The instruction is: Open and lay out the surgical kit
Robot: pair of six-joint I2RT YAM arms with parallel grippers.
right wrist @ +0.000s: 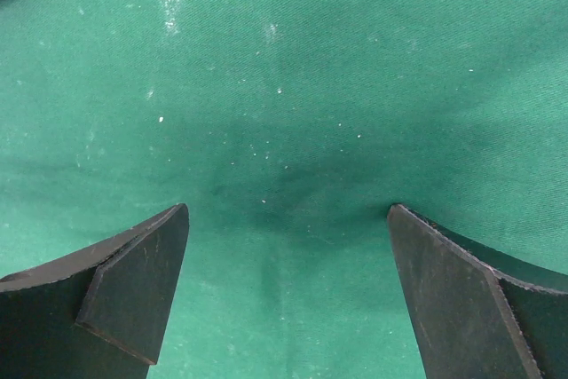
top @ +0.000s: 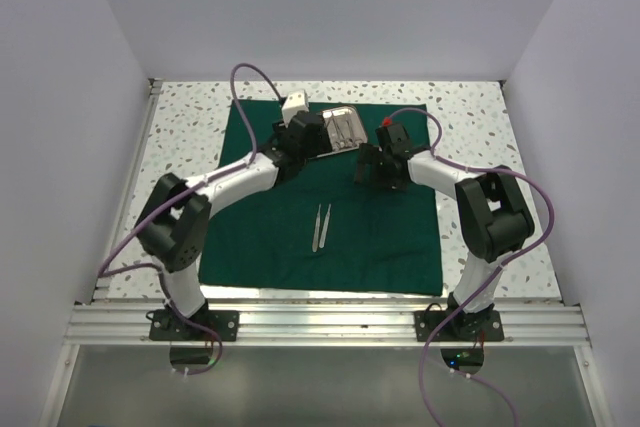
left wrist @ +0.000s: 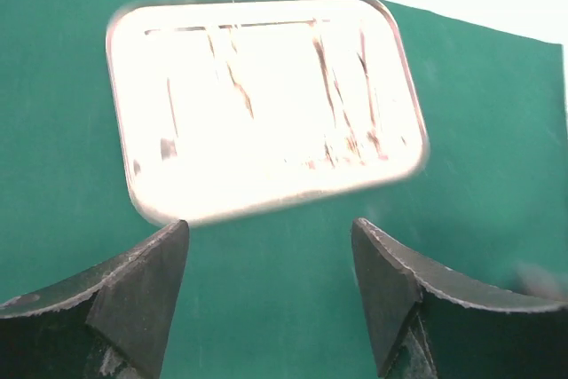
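Note:
A metal tray [top: 349, 112] of slender steel instruments lies at the back of the green cloth [top: 260, 257]; in the left wrist view the tray [left wrist: 266, 193] is overexposed and blurred. My left gripper [top: 315, 135] is over the tray's left part, open and empty; its fingertips [left wrist: 169, 246] frame the near edge. Two slim instruments [top: 317, 232] lie side by side at the cloth's middle. My right gripper [top: 367, 165] is open at the right of the cloth's centre, with only cloth between its fingers.
A speckled table [top: 180, 127] surrounds the cloth, with grey walls at the sides and back. The cloth's front half is mostly clear apart from the two instruments. The right arm occupies the right side.

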